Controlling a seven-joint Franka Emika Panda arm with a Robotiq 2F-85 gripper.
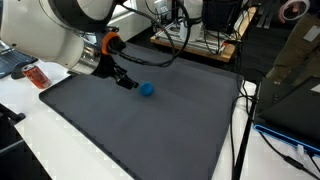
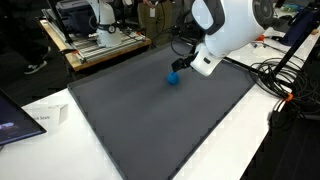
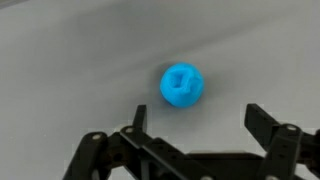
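Observation:
A small round bright blue object with a notch-like mark on its top lies on the dark grey mat. In the wrist view it is ahead of my gripper, whose fingers stand wide apart with nothing between them. Exterior view 1 has the gripper just left of the blue object. In exterior view 2 the blue object sits close by the gripper. Whether the fingertips touch the mat cannot be made out.
An orange-red can stands at the mat's far left corner. Black cables run past the mat's right side. Much of the mat around the blue object is bare.

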